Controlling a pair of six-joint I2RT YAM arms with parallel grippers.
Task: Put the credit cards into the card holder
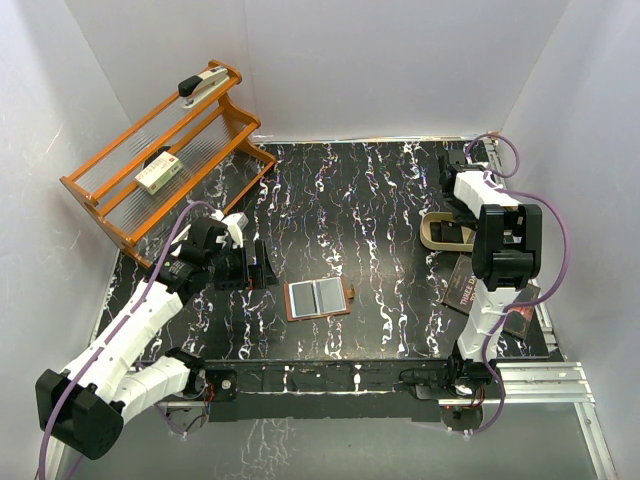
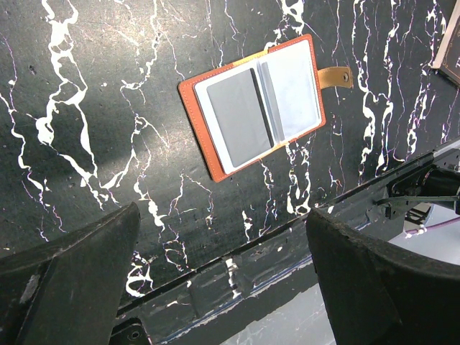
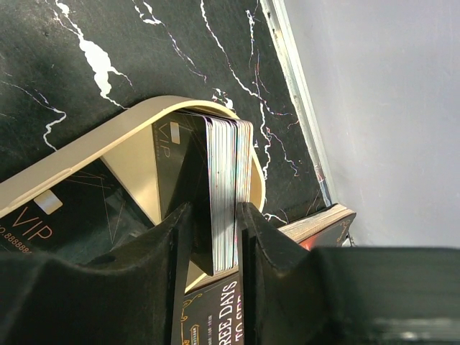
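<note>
An orange-edged card holder (image 2: 203,149) lies spread on the table in the left wrist view, its clear sleeves facing up. In the right wrist view, a stack of credit cards (image 3: 223,180) stands on edge inside a tan oval tray (image 3: 79,149); a black VIP card (image 3: 61,215) lies flat beside it. Over the stack is my right gripper, its fingers parted with card edges showing between them; whether both touch the cards is unclear. My left gripper stands open and empty, left of the holder in the top view.
Dark books (image 1: 462,286) lie near the tray, beneath the right arm. A wooden shelf (image 1: 240,115) with a stapler (image 1: 203,85) and a small box (image 1: 158,173) occupies the back left. The table is clear behind the holder.
</note>
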